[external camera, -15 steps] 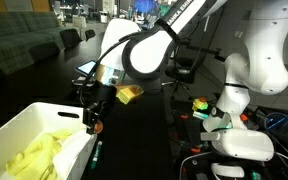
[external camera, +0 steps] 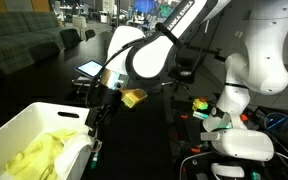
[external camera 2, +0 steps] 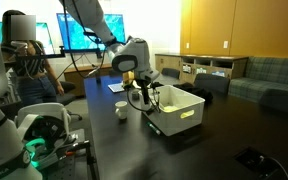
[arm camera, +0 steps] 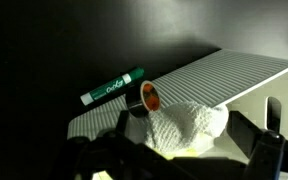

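Note:
My gripper is open above the near rim of the white box (external camera: 44, 112), its dark fingers (arm camera: 248, 136) spread wide. A crumpled white cloth (arm camera: 180, 124) shows between and below the fingers in the wrist view; I cannot tell that either finger touches it. Close by it is a small dark round thing with an orange-red face (arm camera: 150, 97). A green marker (arm camera: 112, 87) lies on the dark table beside the box. Yellow cloth (external camera: 36, 158) fills part of the box. In exterior view 2 the gripper (external camera 2: 154, 98) is small at the box's edge.
The box's ribbed side wall (arm camera: 209, 82) rises close to the fingers. A white mug (external camera 2: 122, 108) stands on the table away from the box. The table (external camera 2: 174, 155) in front is largely bare.
My arm has come down a little toward the box rim in exterior view 1. The orange spot that showed there earlier can still be seen by the gripper's tip. The box and marker look unmoved.

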